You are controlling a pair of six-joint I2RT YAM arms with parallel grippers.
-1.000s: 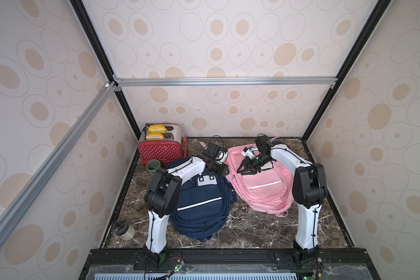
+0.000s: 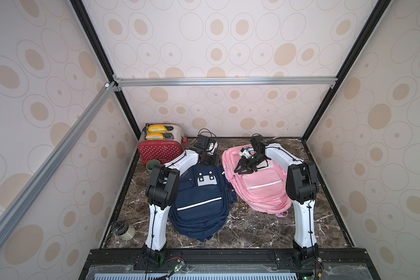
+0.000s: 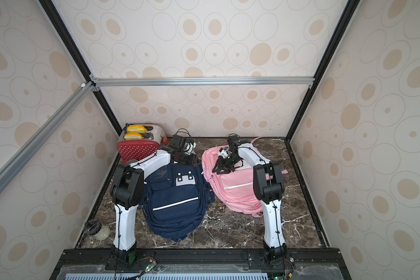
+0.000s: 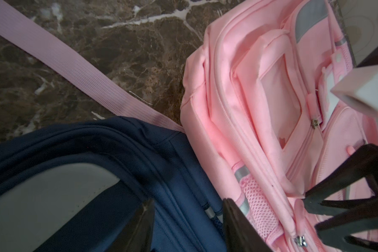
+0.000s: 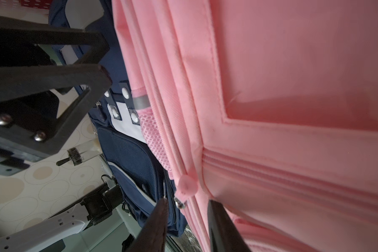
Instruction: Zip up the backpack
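Observation:
A pink backpack point(image 2: 266, 189) lies right of a navy backpack point(image 2: 196, 214). My right gripper is part open over the pink backpack's left side, its fingertips beside a pink zipper pull point(image 5: 187, 187) on the zip edge. The left wrist view also shows that zipper pull point(image 4: 299, 222) next to the black right gripper parts. My left gripper hangs open above the upper part of the navy backpack, near where it meets the pink one, with nothing held.
A red-and-grey toaster-like box point(image 2: 161, 149) with yellow items and a green cup point(image 2: 152, 165) stand at the back left. A jar point(image 2: 126, 232) is at the front left. Bare marble table point(image 2: 249, 228) shows at the front.
Over the last second my left gripper moved back and left, away from the pink backpack. The right arm shifted slightly left, its gripper still over the pink backpack's left edge.

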